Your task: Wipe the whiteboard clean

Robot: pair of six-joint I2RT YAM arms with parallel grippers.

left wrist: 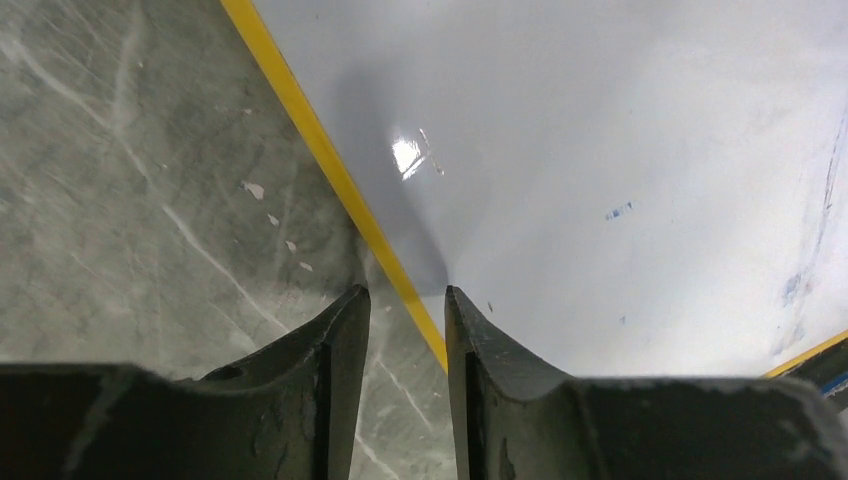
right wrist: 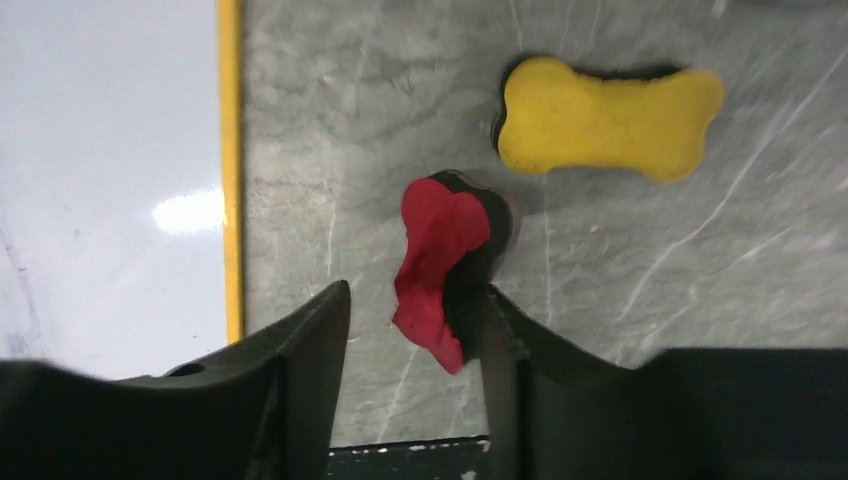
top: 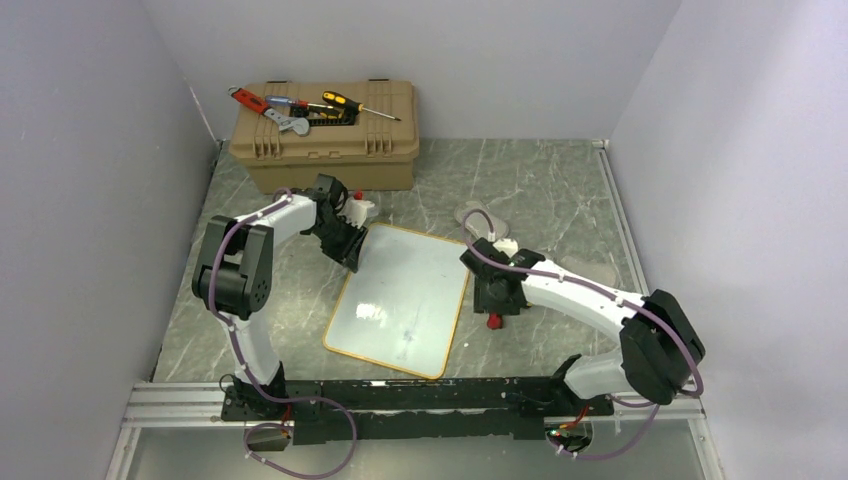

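Observation:
The whiteboard [top: 400, 300], yellow-edged, lies flat on the table. Faint bluish marks [left wrist: 619, 211] and a grey smudge [left wrist: 795, 288] show on it in the left wrist view. Over the board's upper left edge, my left gripper is slightly open, nothing held between its fingers. My right gripper is open to the right of the board. A red eraser [right wrist: 438, 225] with a dark body sits tilted between its fingers, close to the right one; whether it touches that finger or the table I cannot tell.
A yellow eraser [right wrist: 610, 122] lies beyond the red one in the right wrist view. Grey pads [top: 590, 270] lie on the table's right side. Behind the board stands a tan toolbox [top: 330, 150] with tools on top.

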